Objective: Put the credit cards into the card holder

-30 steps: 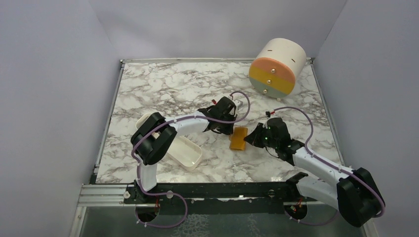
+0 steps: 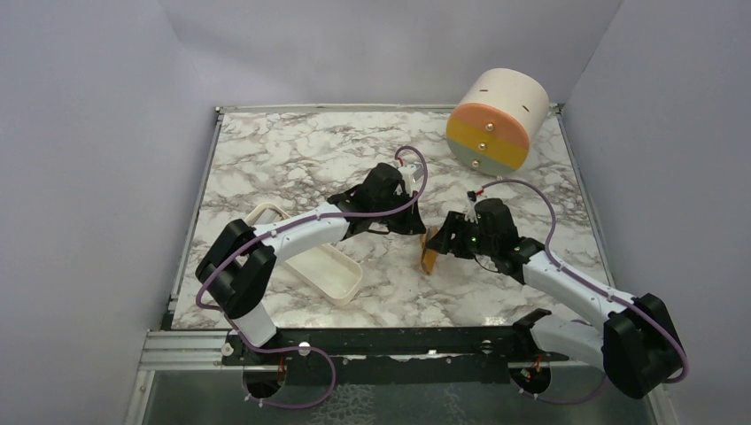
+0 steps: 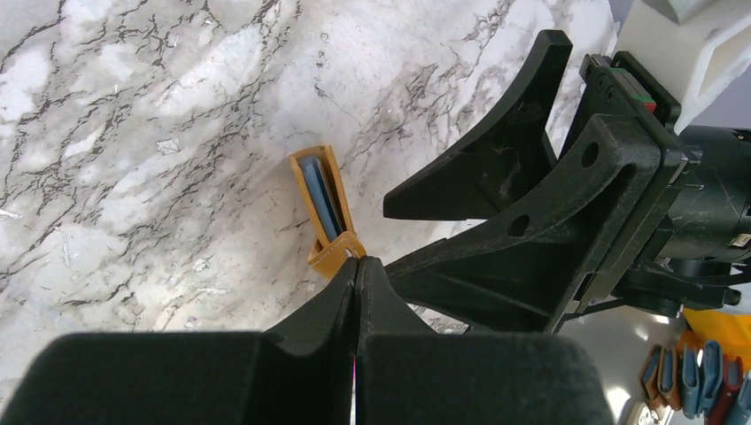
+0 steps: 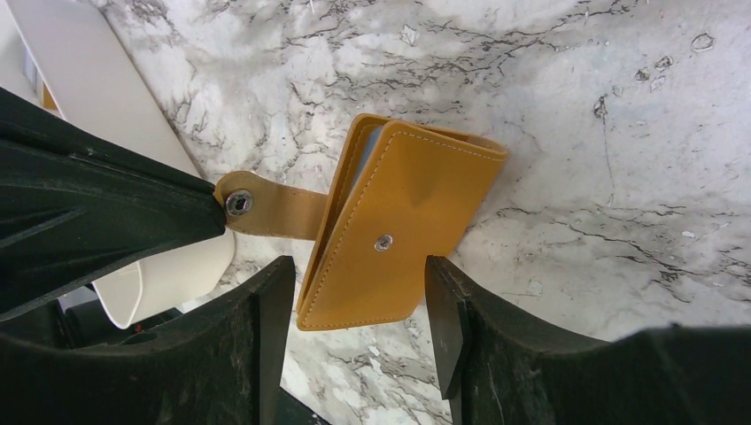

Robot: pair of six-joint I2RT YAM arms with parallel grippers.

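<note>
A tan leather card holder [image 2: 429, 257] [image 3: 335, 251] [image 4: 398, 226] stands on edge on the marble table between the grippers, with something blue-grey inside. My left gripper [image 2: 416, 230] is shut at its flap; in the right wrist view its dark tip sits on the tab with the snap. My right gripper [image 2: 440, 241] is open, its fingers straddling the lower part of the holder, which shows between them. No separate card is clearly in view.
A white oblong tray [image 2: 328, 279] lies left, under the left arm. A striped cylindrical box [image 2: 496, 119] stands at the back right. The back left table [image 2: 274, 150] is clear.
The holder has tilted from lying broad face up toward standing on edge. My left gripper has shifted slightly; the right arm has moved up toward the holder, its fingers now spread.
</note>
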